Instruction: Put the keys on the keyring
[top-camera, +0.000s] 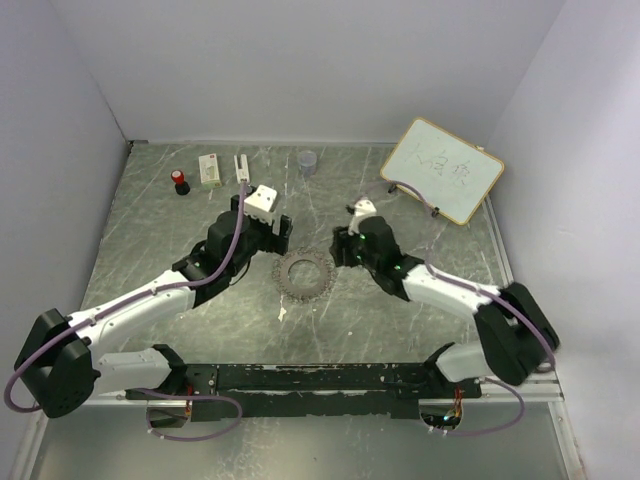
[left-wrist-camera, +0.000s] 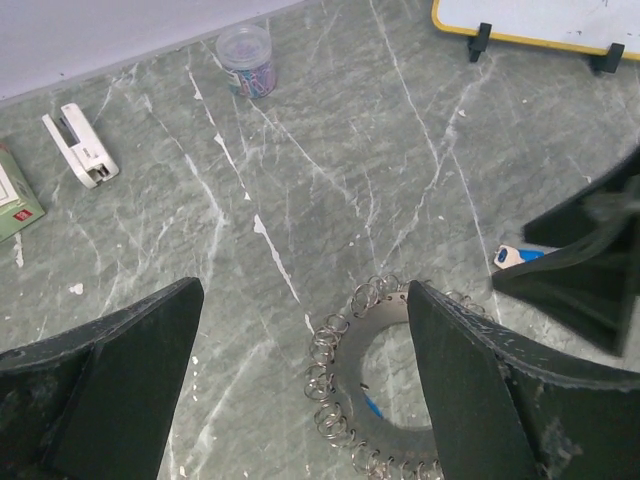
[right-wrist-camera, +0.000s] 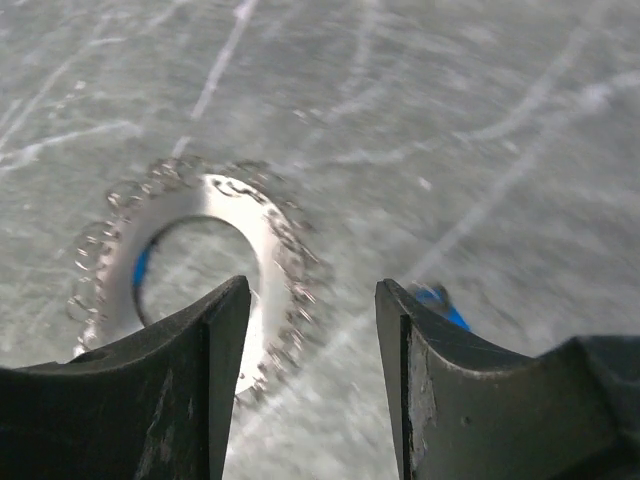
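Observation:
The keyring (top-camera: 284, 275) is a flat grey band lying on the table, its edge lined with several small wire loops. In the left wrist view, a small blue piece (left-wrist-camera: 373, 404) sits at the inner edge of the band. A second small blue-and-white item, perhaps a key, lies to its right; in the right wrist view this item (right-wrist-camera: 440, 304) is partly hidden behind the right finger. My left gripper is open above the keyring's left, nothing between its fingers. My right gripper hangs at the keyring's right, fingers apart and empty.
A whiteboard (top-camera: 442, 170) leans at the back right. Along the back stand a clear cup (top-camera: 307, 162), a white stapler (top-camera: 242, 168), a small box (top-camera: 209, 169) and a red-and-black stamp (top-camera: 180, 182). The front of the table is mostly clear.

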